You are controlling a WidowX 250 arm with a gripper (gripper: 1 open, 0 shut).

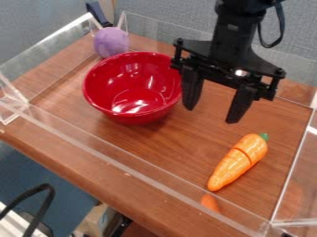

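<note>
My black gripper [214,96] hangs open over the table, just right of a red bowl [130,76], with nothing visible between its fingers. The bowl appears empty. An orange toy carrot [236,165] with a green top lies on the right side of the wooden table, nearer the front than the gripper. A purple round object [111,41], perhaps an eggplant, lies at the back left, behind the bowl.
Clear plastic walls edge the table on several sides. The middle of the table between bowl and carrot is bare. A black cable and some items lie below the front left edge.
</note>
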